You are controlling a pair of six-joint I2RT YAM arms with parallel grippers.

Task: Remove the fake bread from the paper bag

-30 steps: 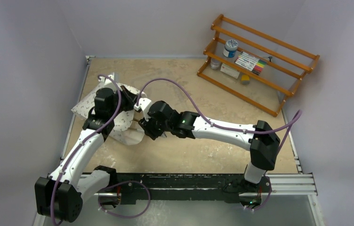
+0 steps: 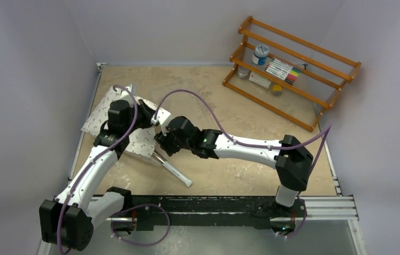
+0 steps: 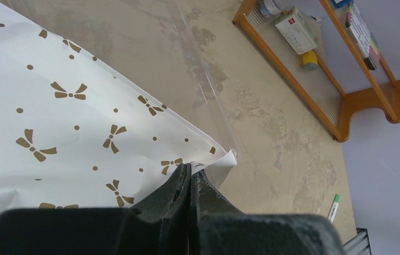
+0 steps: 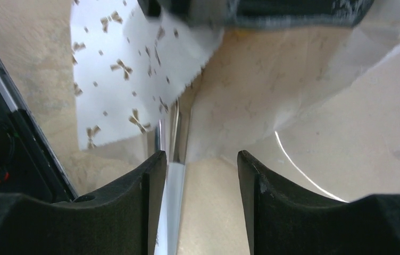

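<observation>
The white paper bag [image 2: 140, 142] with brown bows lies at the left of the table. My left gripper is shut on the bag's mouth edge, pinching paper at one corner of the flap. My right gripper stands open beside the bag's mouth. A white-handled metal utensil [image 4: 172, 212] shows between its fingers in the right wrist view, nearer the left one. In the top view this utensil [image 2: 175, 172] slants out from under the bag's edge. A small yellowish-brown patch [image 4: 235, 34] shows inside the mouth; whether it is the bread I cannot tell.
A wooden rack [image 2: 293, 64] with a jar, boxes and markers stands at the back right. A green-capped marker [image 3: 334, 207] lies by the table edge. The middle and right of the table are clear beneath the right arm.
The white-handled utensil now lies in plain view on the table, sticking out toward the front. The bag's lower flap has shifted, and the right gripper has moved only slightly.
</observation>
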